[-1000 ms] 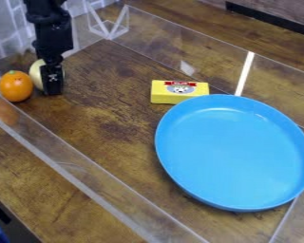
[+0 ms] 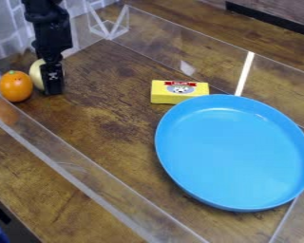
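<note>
My black gripper (image 2: 48, 68) reaches down at the upper left, open, its fingers around a pale yellowish round fruit (image 2: 38, 74) that is partly hidden behind them. An orange (image 2: 15, 85) sits just in front of and to the left of that fruit, by the clear side wall.
A yellow box (image 2: 179, 92) with a red label lies right of centre. A large blue plate (image 2: 232, 150) fills the lower right. The middle of the wooden table (image 2: 104, 123) is bare. Transparent walls edge the workspace.
Very little differs; the gripper stays around the pale fruit at the upper left, with at most a slight shift.
</note>
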